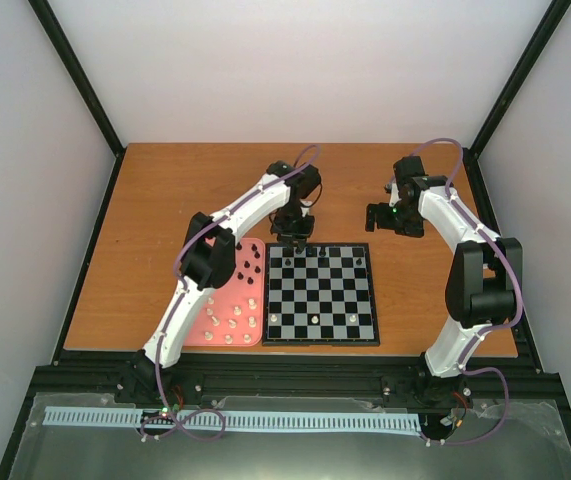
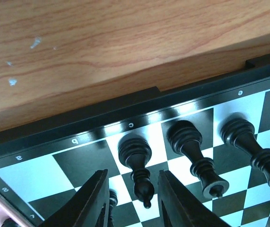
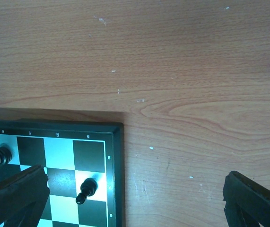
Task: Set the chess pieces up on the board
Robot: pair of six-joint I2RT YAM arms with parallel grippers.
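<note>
In the left wrist view a black bishop [image 2: 135, 161] stands upright on the white back-row square by the letter c of the chessboard [image 1: 320, 290]. My left gripper is open, one finger on either side of the bishop's top, with clear gaps between. Beside it stand a black queen [image 2: 194, 151] on the dark d square and a black king [image 2: 253, 149] on the e square. My right gripper hangs wide open and empty beyond the board's far right corner. A black pawn [image 3: 86, 189] stands below it on the right-hand column.
Left of the board lies a pink tray [image 1: 197, 334] holding several black and white pieces. Several white pawns, one a white pawn [image 1: 315, 320], stand on the board's near side. Bare wooden table [image 1: 185, 180] surrounds the back and right.
</note>
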